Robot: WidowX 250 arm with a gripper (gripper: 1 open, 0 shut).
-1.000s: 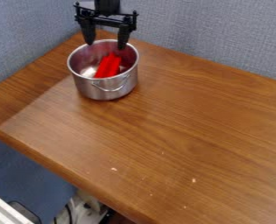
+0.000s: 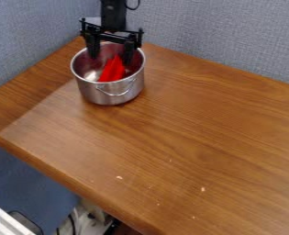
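Observation:
A steel pot (image 2: 107, 90) with a wire handle stands at the back left of the wooden table. Inside it lies a red object (image 2: 114, 68), partly hidden by the pot wall and my gripper. My black gripper (image 2: 111, 55) is lowered into the top of the pot from above, its two fingers over the red object, apart from each other. Whether they touch it I cannot tell.
The wooden table (image 2: 195, 138) is bare to the right and front of the pot. Padded blue-grey walls (image 2: 220, 37) rise behind and left. Cables and white hardware sit below the table at the lower left.
My gripper has come down from above the pot into its mouth, and its fingers look closer together. The pot has not visibly moved.

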